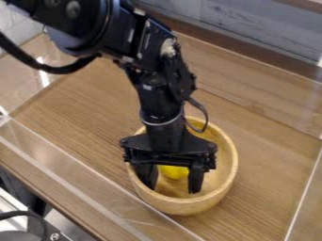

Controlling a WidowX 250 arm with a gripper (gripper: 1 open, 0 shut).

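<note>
My black gripper [170,169] reaches down into a round tan bowl [213,187] on the wooden table, its fingers open on either side of a yellow object [174,172]. Much of that object is hidden behind the gripper and its fingers, so whether they touch it cannot be told.
The wooden table [251,104] has free room to the right and upper left of the bowl. A pale wall runs along the back. At the lower left are the table's edge and some dark cables.
</note>
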